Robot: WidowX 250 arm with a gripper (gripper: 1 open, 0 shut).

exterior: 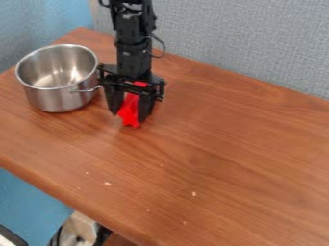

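Observation:
My black gripper (133, 104) is lowered to the tabletop at the upper middle of the camera view, around a bright red object (130, 119) whose top is partly hidden by the fingers. Whether the fingers are closed on it or only beside it I cannot tell. A steel pot (56, 77) with a side handle stands just to the left of the gripper.
The wooden table (218, 173) is clear to the right and in front. A grey textured wall (244, 38) runs behind it. The table's left edge drops to a blue area, with some clutter at the lower left.

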